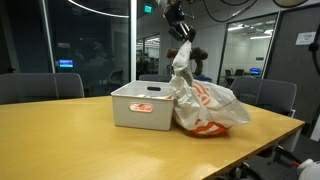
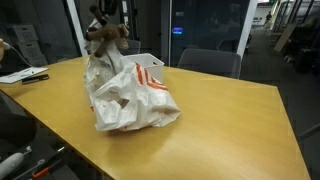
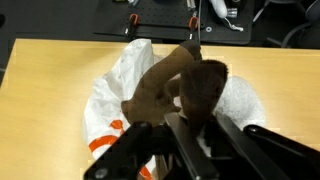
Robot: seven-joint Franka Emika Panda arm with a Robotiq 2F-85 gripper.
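Note:
My gripper point(image 1: 183, 32) is above and to the right of the white bin point(image 1: 142, 110), shut on a brown, soft-looking toy. In the wrist view the brown toy point(image 3: 155, 88) spreads out beneath the fingers, over the white plastic bag. Exterior view 2 shows the toy point(image 2: 108, 40) high above the table, close against the upper part of the bag point(image 2: 145, 98). A strip of the bag point(image 1: 212, 110) stretches up towards the gripper, while its lower part, with orange-red print, rests on the table. Whether the fingers also pinch the bag is unclear.
Light items lie inside the bin, hard to make out. The wooden table point(image 1: 60, 135) is bare left of the bin. Chairs point(image 1: 25, 88) stand along its far side. Hand tools point(image 2: 42, 165), one white and one with an orange-red handle, lie near the robot's base.

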